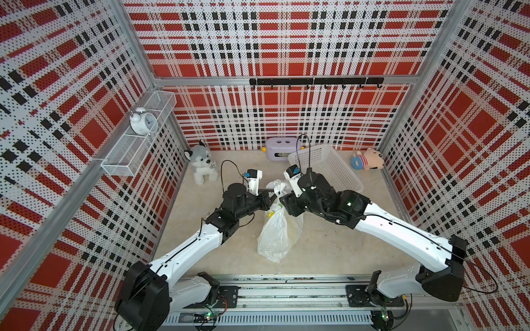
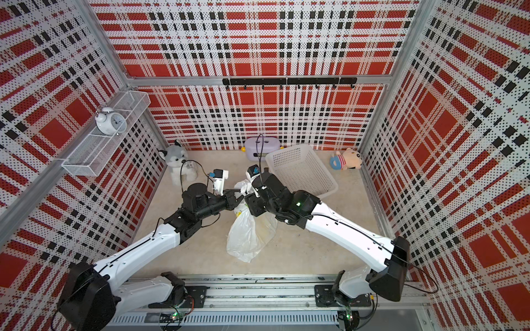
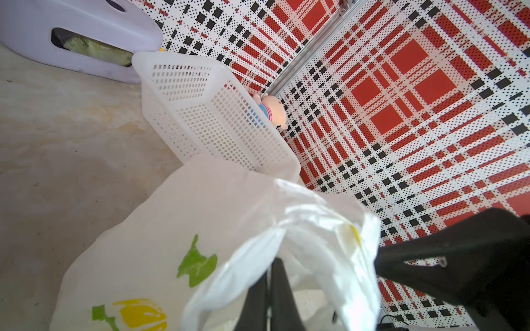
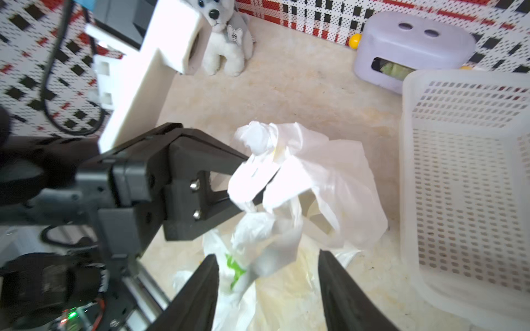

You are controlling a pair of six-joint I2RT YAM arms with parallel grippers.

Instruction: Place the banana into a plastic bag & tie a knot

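Note:
A white plastic bag [image 1: 278,237] with green and yellow print hangs between both grippers over the table's middle, its top bunched and twisted in the right wrist view. My left gripper is shut inside the bag's top, with plastic draped round its fingers; whether it pinches any is unclear. My right gripper is open just beside the bunched plastic [image 4: 276,176], facing the left gripper's fingers. The banana cannot be made out for certain; some yellow shows on or in the bag.
A white basket [image 2: 301,168] stands at the back right, beside a lilac box [image 2: 262,146]. A husky plush [image 1: 201,162] sits back left and a small doll [image 1: 367,160] back right. A wire shelf with a clock [image 1: 143,122] is on the left wall.

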